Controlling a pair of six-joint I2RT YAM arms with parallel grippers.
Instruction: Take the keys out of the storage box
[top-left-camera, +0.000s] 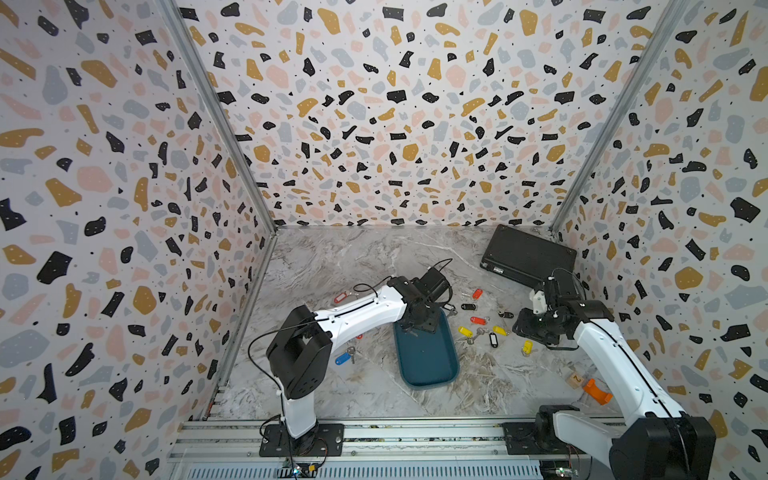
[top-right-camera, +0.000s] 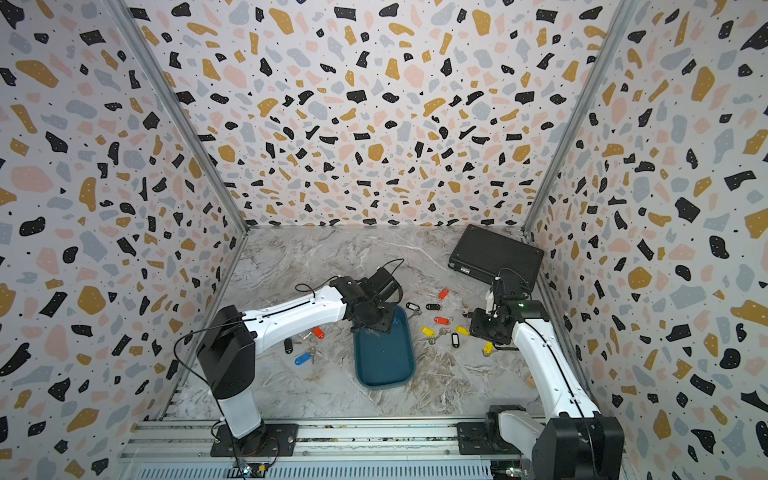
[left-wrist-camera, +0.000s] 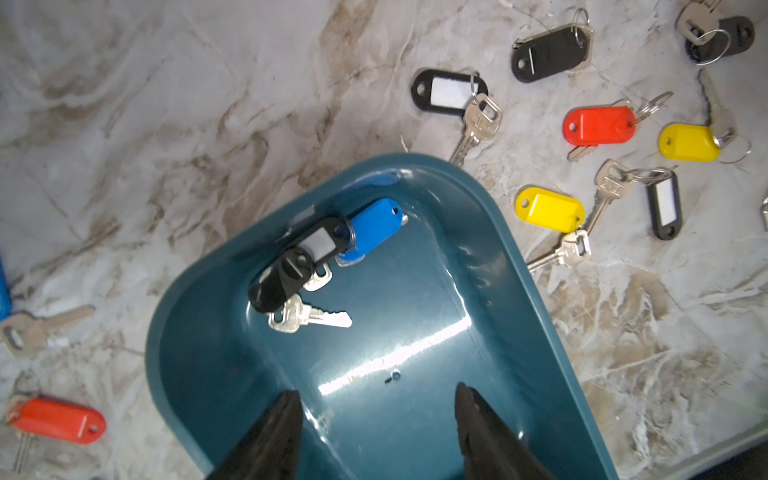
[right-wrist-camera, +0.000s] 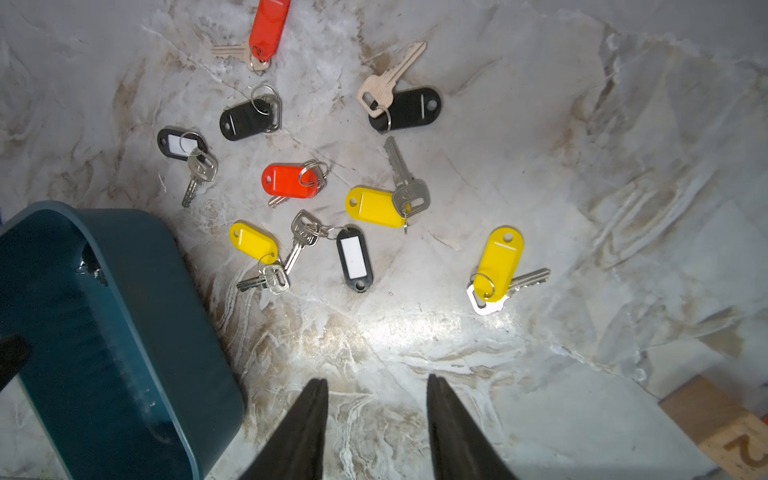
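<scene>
The storage box is a deep teal tray (top-left-camera: 428, 382) on the table, between the two arms. Inside it, at the far end in the left wrist view, lie a blue tag (left-wrist-camera: 374, 228), a black tag with a white label (left-wrist-camera: 318, 243) and another black tag (left-wrist-camera: 281, 280), close together with silver keys (left-wrist-camera: 310, 313) partly under them. My left gripper hangs over the box with its fingers apart, nothing between them. My right gripper stands to the right of the box, above the table, its fingers also apart and empty.
Tagged keys are scattered right of the box, among them a red tag (right-wrist-camera: 289, 181) and a yellow tag (right-wrist-camera: 501, 257). A blue tag (top-left-camera: 343, 358) lies to its left. A black laptop (top-left-camera: 529, 254) sits at the back right, a wooden block (right-wrist-camera: 712, 424) near the front right.
</scene>
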